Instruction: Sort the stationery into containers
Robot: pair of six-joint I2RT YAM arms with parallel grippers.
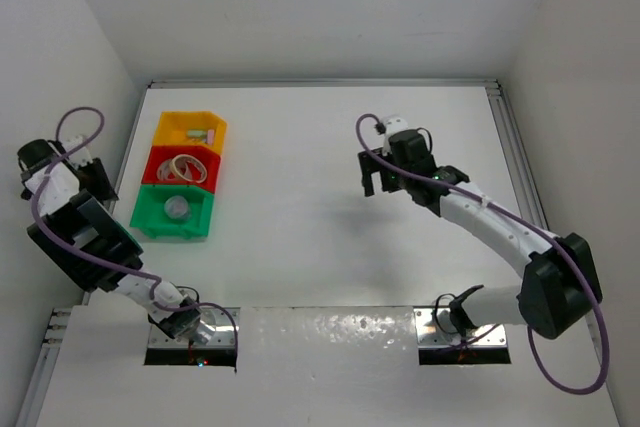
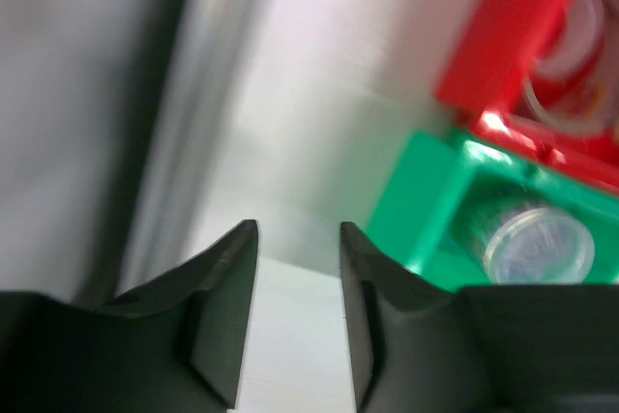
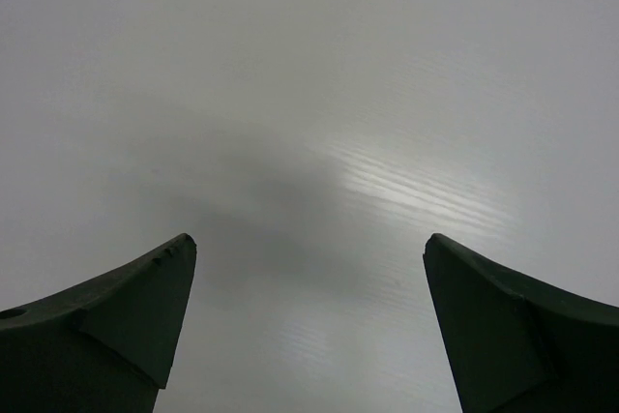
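Three joined bins stand at the table's left: a yellow bin (image 1: 219, 133) with small light pieces (image 1: 203, 136) in it, a red bin (image 1: 156, 159) with tape rolls (image 1: 186, 167), and a green bin (image 1: 150, 212) with a clear round item (image 1: 177, 208). Just left of the green bin, apart from it, is my left gripper; a gap shows between its fingers, with nothing in it. Over the bare table right of centre, my right gripper (image 1: 368, 174) stands wide open and empty. In the right wrist view only white table lies beyond its fingertips (image 3: 184, 253).
A metal rail (image 1: 129, 157) runs along the table's left edge, close to my left gripper. The white tabletop (image 1: 290, 197) is clear through the middle and right. Another rail (image 1: 515, 157) borders the right side.
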